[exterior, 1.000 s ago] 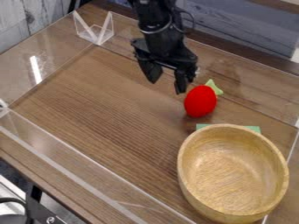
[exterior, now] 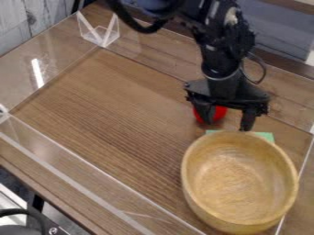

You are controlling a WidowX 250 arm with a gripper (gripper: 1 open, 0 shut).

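My black gripper (exterior: pixel 225 108) is low over a red round object (exterior: pixel 207 117), which is mostly hidden behind it. The gripper's fingers stand apart, the left one in front of the red object and the right one well to its right. A large tan bowl (exterior: pixel 240 184) lies in front, with a pale green rectangle (exterior: pixel 260 136) just behind it.
The wooden table (exterior: pixel 98 110) is clear across the left and middle. A white wire-like holder (exterior: pixel 99 27) stands at the back left. The table's edges run along the back right and front left, with a black cable at the bottom left corner.
My gripper has moved right and down from the upper middle onto the red object, which it now largely covers.
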